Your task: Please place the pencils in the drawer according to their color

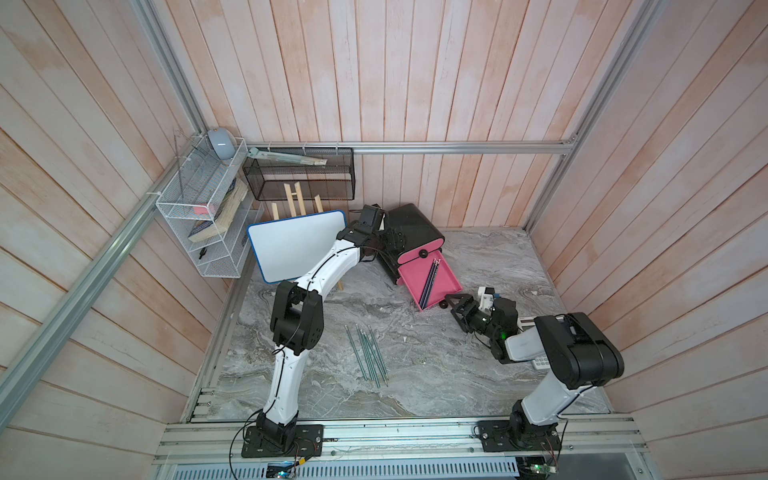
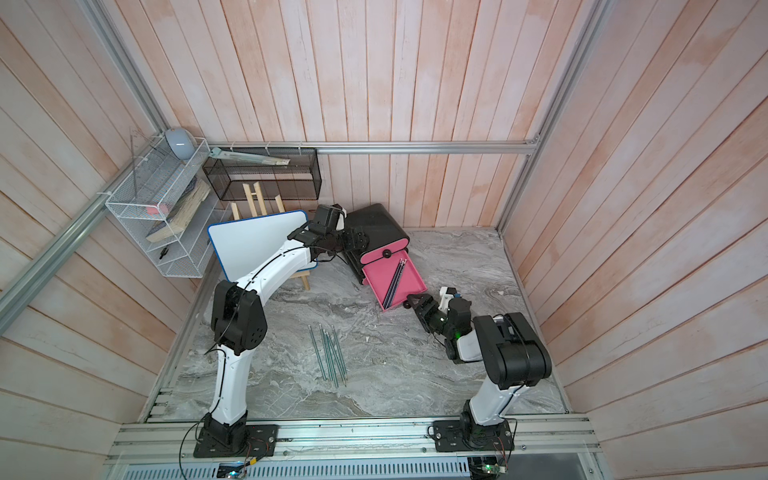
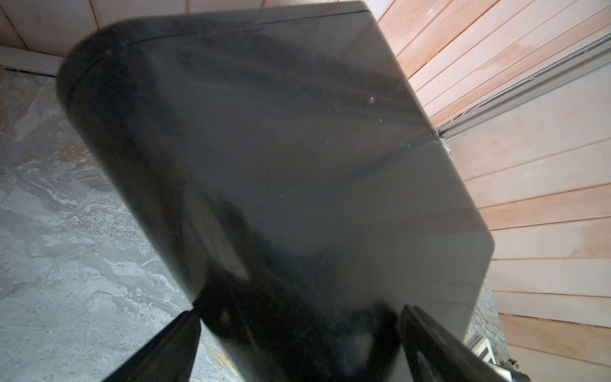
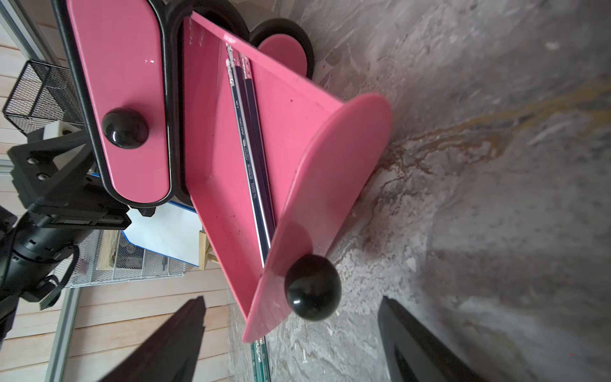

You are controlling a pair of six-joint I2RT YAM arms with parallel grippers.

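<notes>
A pink drawer (image 1: 413, 281) is pulled out of the black drawer unit (image 2: 372, 224), with dark pencils (image 4: 251, 159) lying lengthwise inside. Teal pencils (image 1: 366, 356) lie loose on the table's front middle. My left gripper is at the top of the unit, fingers apart either side of its dark body; whether they press on it I cannot tell. My right gripper is open, its fingers apart either side of the drawer's round black knob (image 4: 313, 286), with no visible contact.
A whiteboard (image 1: 292, 244) on a wooden easel stands back left, under wire shelves (image 1: 200, 176) and a black mesh basket. A light keypad-like device lies partly behind the right arm. The table's right rear is clear.
</notes>
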